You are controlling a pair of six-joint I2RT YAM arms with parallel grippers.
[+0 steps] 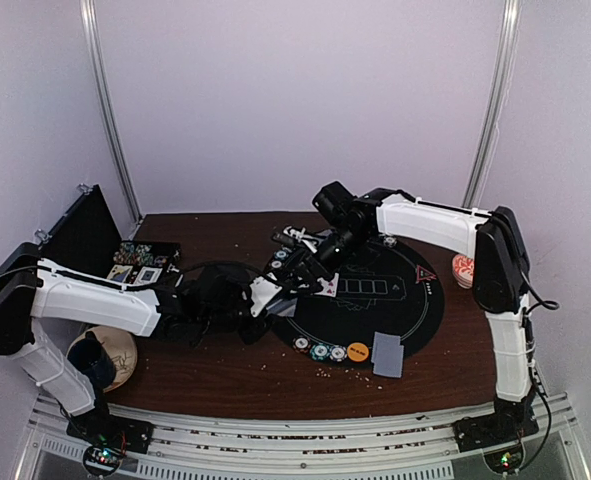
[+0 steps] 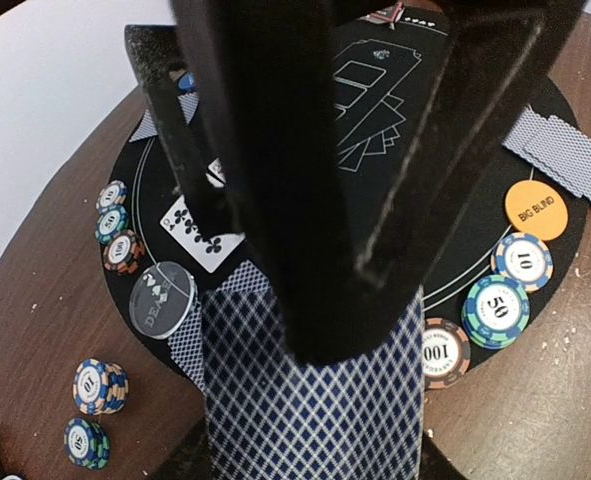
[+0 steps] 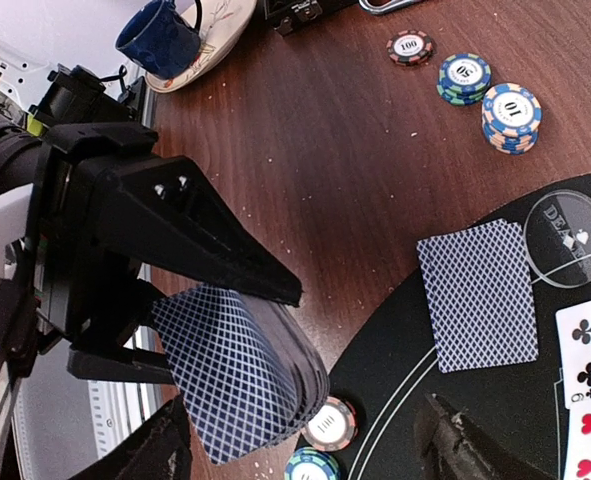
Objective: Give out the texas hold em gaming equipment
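Observation:
My left gripper is shut on a deck of cards, blue-checked backs showing, held above the near-left edge of the black poker mat. My right gripper is open above the mat, close to the deck, its fingers low in its wrist view. Face-down cards lie beside a clear dealer button and face-up cards. Chips, an orange big blind disc and another face-down pair sit around the mat's rim.
An open black case stands at the back left. A blue mug on a plate sits at the near left. Chip stacks stand on the wood beside the mat. A red-patterned bowl is at the right.

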